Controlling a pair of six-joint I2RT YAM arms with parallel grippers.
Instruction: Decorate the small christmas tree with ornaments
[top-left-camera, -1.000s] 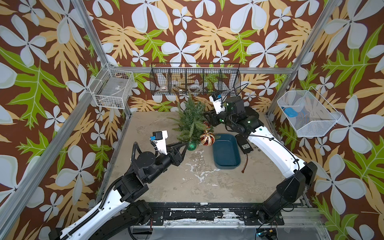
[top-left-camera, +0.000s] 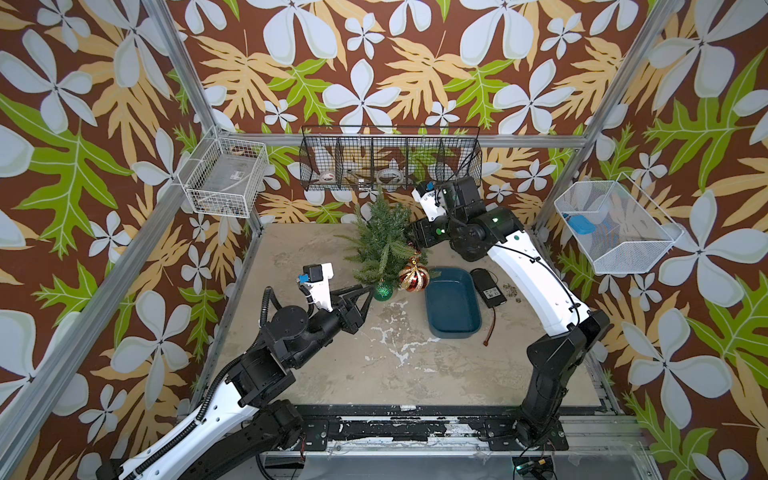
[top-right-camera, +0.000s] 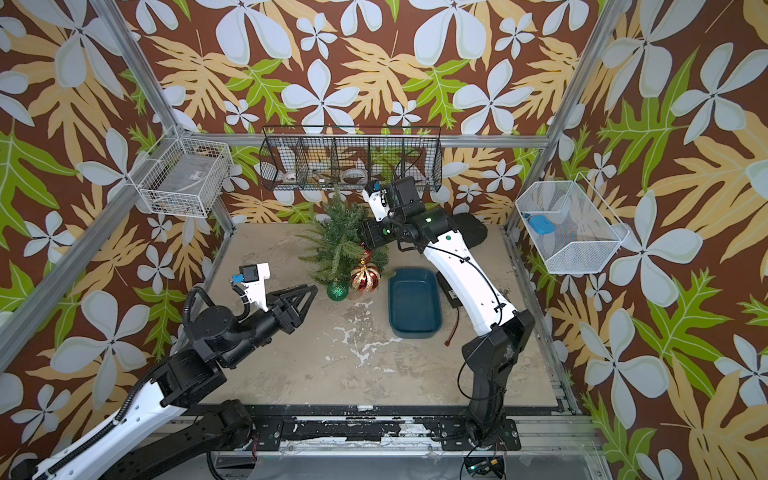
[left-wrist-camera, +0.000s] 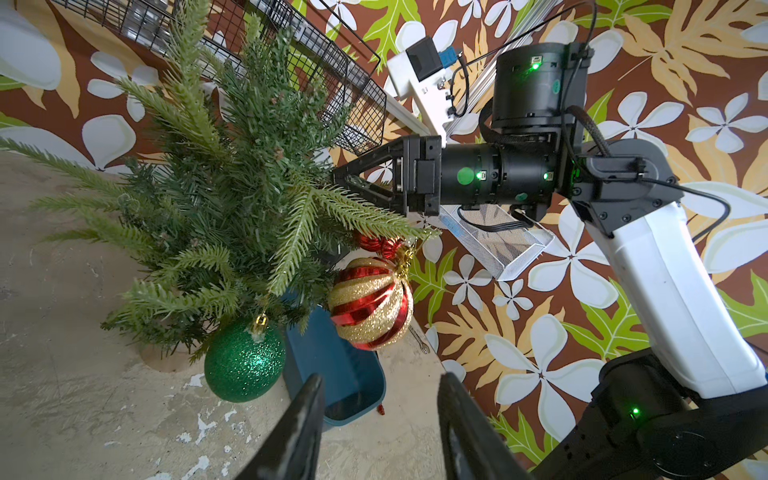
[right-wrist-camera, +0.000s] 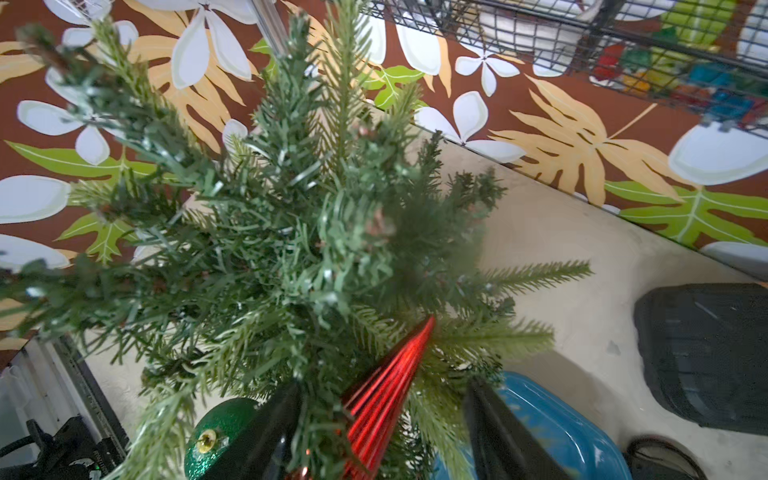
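The small Christmas tree (top-left-camera: 382, 232) stands at the back middle of the table. From its front branches hang a green glitter ball (left-wrist-camera: 244, 361) and a red and gold striped ball (left-wrist-camera: 369, 305). A shiny red pointed ornament (right-wrist-camera: 390, 392) is among the branches, its lower part cut off in the right wrist view. My right gripper is open at the tree's right side, its fingers either side of that ornament and some needles. My left gripper is open in front of the tree, nothing between its fingers.
A blue tray (top-left-camera: 453, 320) lies right of the tree, with a black device (top-left-camera: 488, 286) and cable beside it. Behind the tree hangs a black wire basket (top-left-camera: 390, 164). The front of the table is clear.
My right arm's forearm and elbow have swung left, and its gripper has shifted slightly left toward the tree. The left arm looks nearly still. The hanging ornaments have barely moved.
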